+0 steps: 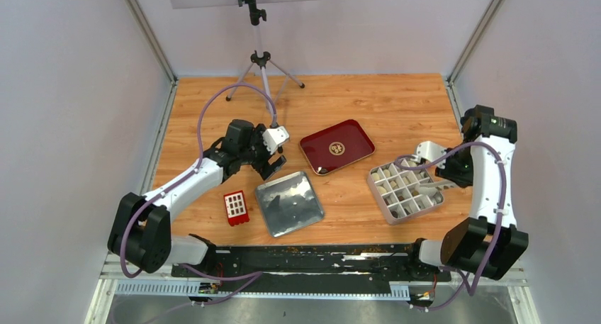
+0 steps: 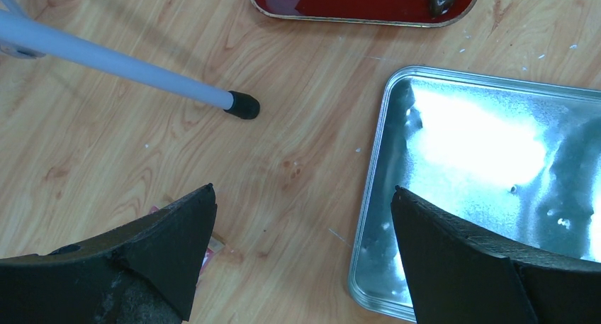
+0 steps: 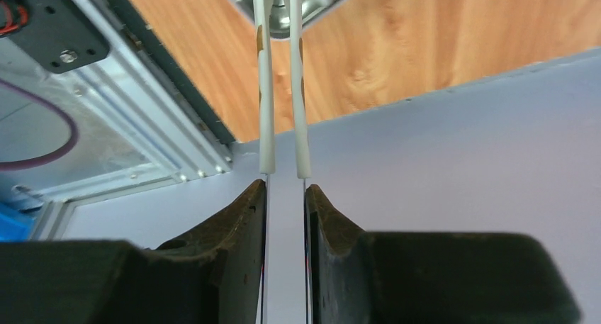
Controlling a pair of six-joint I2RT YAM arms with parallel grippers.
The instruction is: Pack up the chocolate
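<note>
A compartmented box (image 1: 386, 203) holding pale pieces sits at the right of the table. My right gripper is over it, shut on a pair of pale tongs (image 3: 299, 104); whether anything is between their tips is hidden at the frame's top edge. My left gripper stands open, with nothing between its fingers, above the table behind the silver tray (image 1: 289, 203). A small red box (image 1: 236, 208) with white cells lies at the front left. A dark red tray (image 1: 337, 147) lies in the middle.
A tripod (image 1: 261, 58) stands at the back, one leg (image 2: 127, 69) near my left gripper. The back right of the table is clear. Walls enclose both sides and the back.
</note>
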